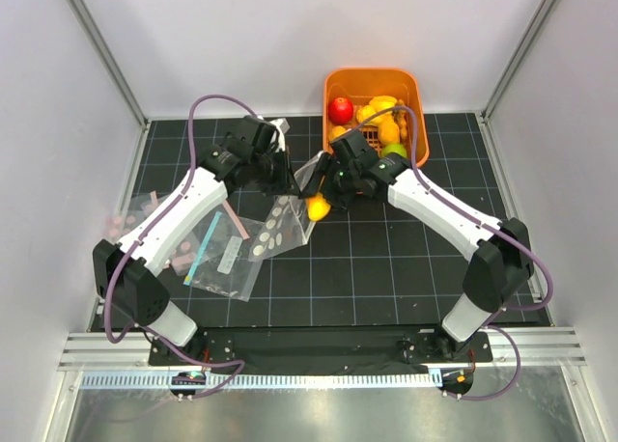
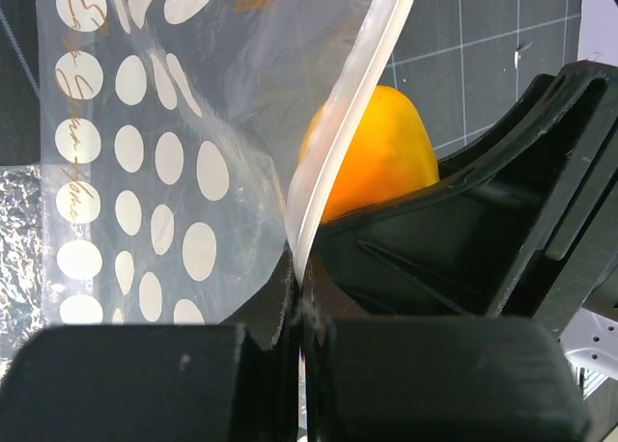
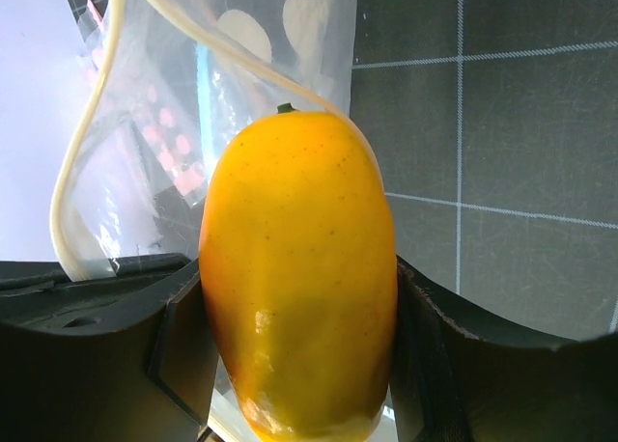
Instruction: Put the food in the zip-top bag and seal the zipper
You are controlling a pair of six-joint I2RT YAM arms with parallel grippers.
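A clear zip top bag with white dots (image 1: 279, 232) hangs by its rim from my left gripper, which is shut on the bag's edge. In the right wrist view, an orange-yellow mango (image 3: 299, 259) sits between the fingers of my right gripper, touched on both sides. The bag's pale rim (image 3: 82, 133) loops beside the mango's stem end and passes behind it. From the left wrist side, the mango (image 2: 381, 152) shows partly through the film and partly past the rim. How far it is inside the bag, I cannot tell.
At the back right, an orange basket (image 1: 419, 93) holds a red tomato (image 1: 341, 111), a green fruit (image 1: 394, 150) and several yellow fruits. More flat bags, one with a blue zip strip (image 1: 202, 250), lie at left. The dark mat (image 1: 377, 278) is clear in front.
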